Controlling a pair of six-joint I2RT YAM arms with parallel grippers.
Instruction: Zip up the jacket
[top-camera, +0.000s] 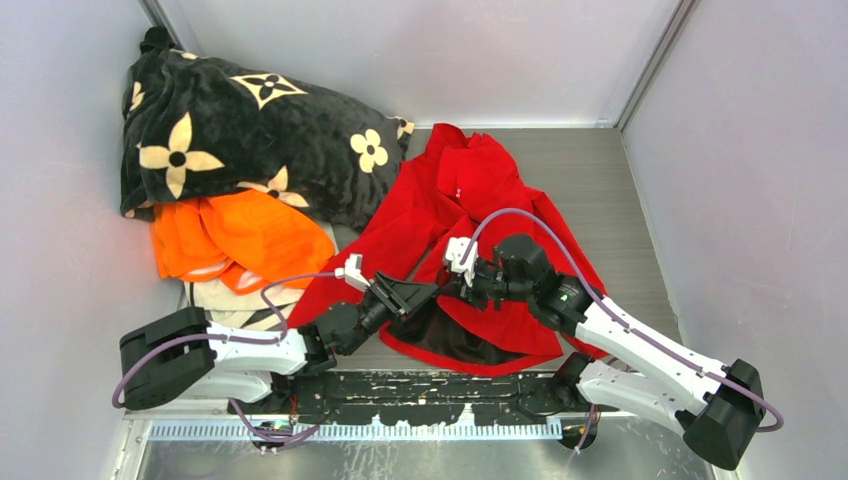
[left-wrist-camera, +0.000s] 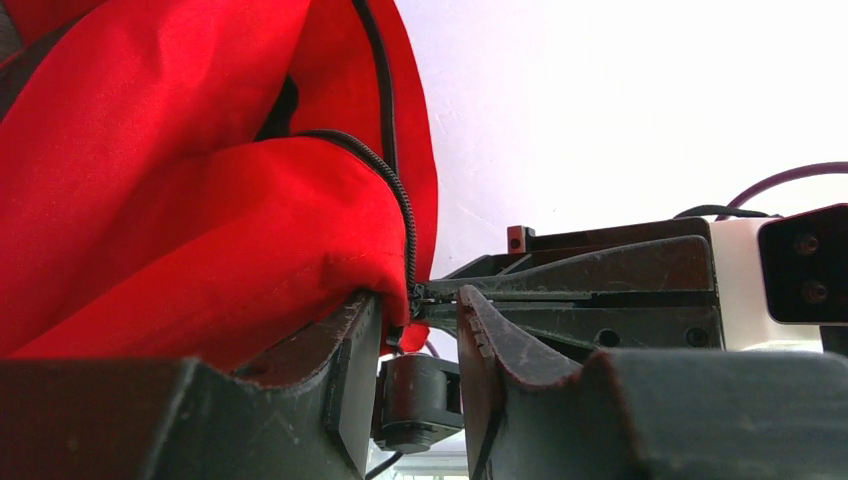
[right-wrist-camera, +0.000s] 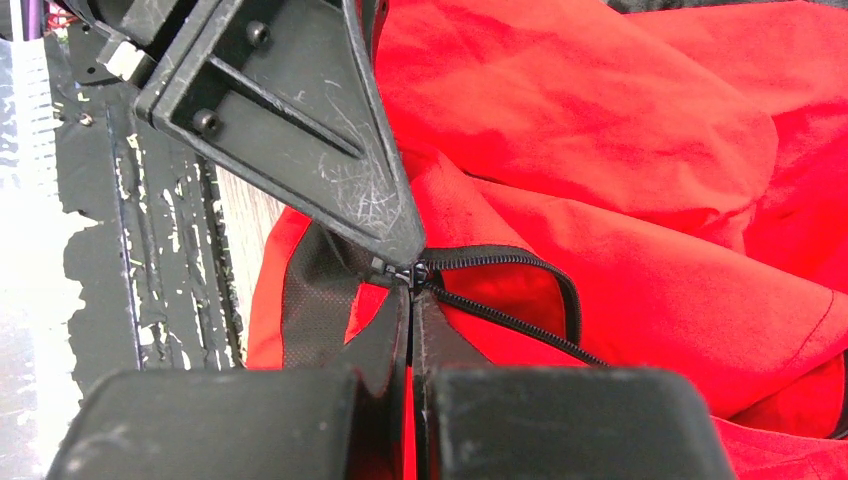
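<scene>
The red jacket (top-camera: 390, 220) lies spread on the table, its dark lining showing near the front. My right gripper (top-camera: 450, 283) is shut on the jacket's zipper bottom, where the slider (right-wrist-camera: 420, 270) and both black tooth tracks (right-wrist-camera: 500, 320) meet. My left gripper (top-camera: 428, 294) stands part open, its fingertips right beside that junction; in the right wrist view one of its fingers reaches down over the slider. In the left wrist view the zipper runs up from the right gripper's tips along the red fabric.
A dark patterned pillow (top-camera: 250, 140), an orange garment (top-camera: 230, 235) and cream cloth fill the back left. Walls enclose the table at back and sides. Bare table (top-camera: 585, 170) shows at the back right.
</scene>
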